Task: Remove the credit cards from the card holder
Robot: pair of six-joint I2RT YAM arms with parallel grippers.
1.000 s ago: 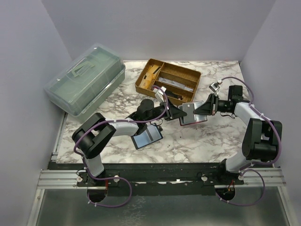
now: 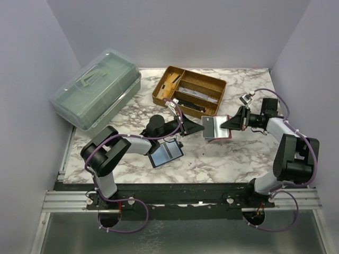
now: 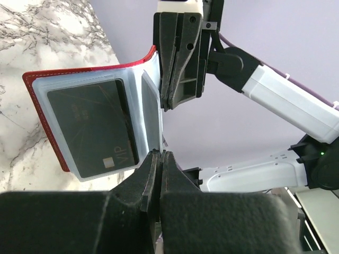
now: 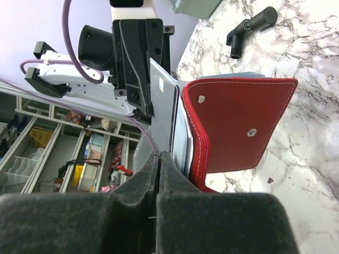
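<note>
The red card holder hangs in the air between my grippers, spread open, with clear sleeves and a dark VIP card visible. My left gripper is at the sleeves' edge on the left, shut; its tips meet the edge of a clear sleeve. My right gripper is at the holder's other side, shut; in the right wrist view its tips lie against the sleeves beside the red cover. Whether either pinches a thin sleeve or cover is hard to tell.
A partitioned brown box stands at the back. A green lidded container is at the left. A blue card-like pad and a small black fitting lie on the marble table, which is clear at the front.
My left gripper has drawn slightly back to the left and down from the holder; more of the holder's dark card face shows. The right gripper has shifted slightly.
</note>
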